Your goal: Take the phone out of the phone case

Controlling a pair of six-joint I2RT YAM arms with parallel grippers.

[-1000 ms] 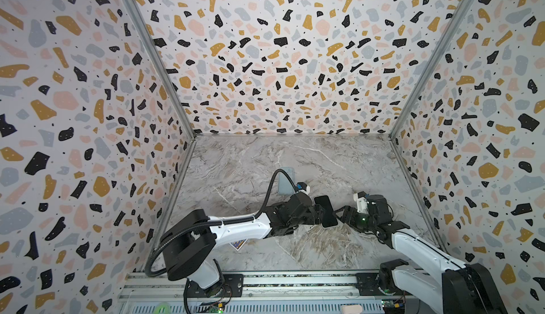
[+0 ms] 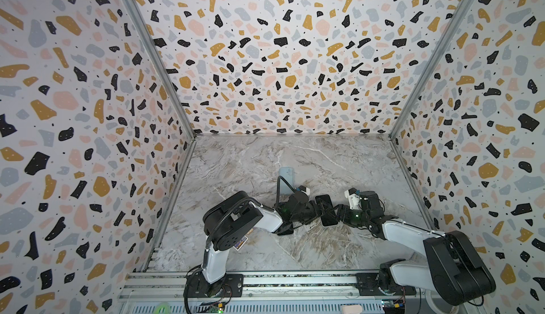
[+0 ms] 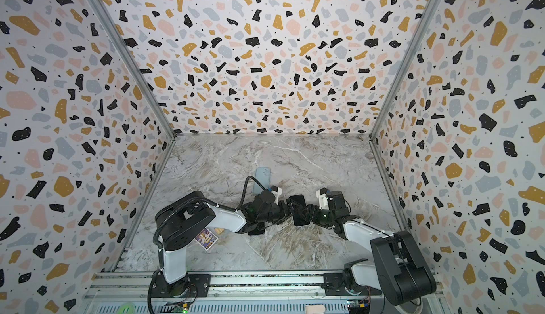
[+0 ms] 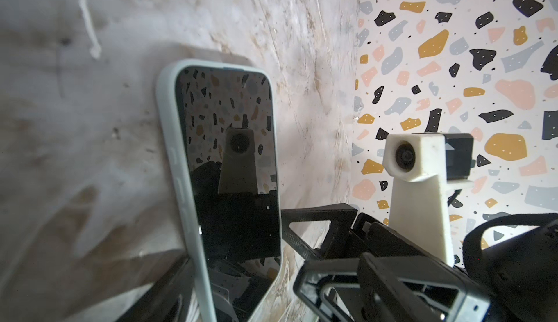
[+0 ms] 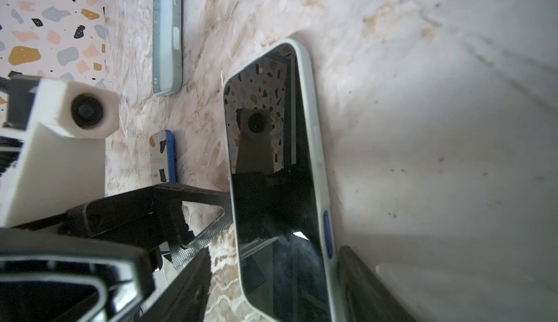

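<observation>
The phone (image 2: pixel 325 210), dark screen up in a pale mint case (image 4: pixel 169 109), lies flat on the marble table between my grippers. In the left wrist view its screen (image 4: pixel 226 165) fills the middle. My left gripper (image 2: pixel 315 212) is open at the phone's left side. My right gripper (image 2: pixel 339 213) is at its right side; in the right wrist view its dark fingers (image 5: pixel 363 287) sit low beside the case's long edge, part open.
An empty pale blue case (image 2: pixel 286 175) lies behind the left gripper. A colourful card pack (image 3: pixel 205 238) and another dark object (image 3: pixel 256 230) lie under or beside the left arm. The back of the table is clear.
Both arms have shifted, the right gripper slightly leftward and down toward the phone, and the left arm's elbow toward the middle. The phone looks nearly unmoved.
</observation>
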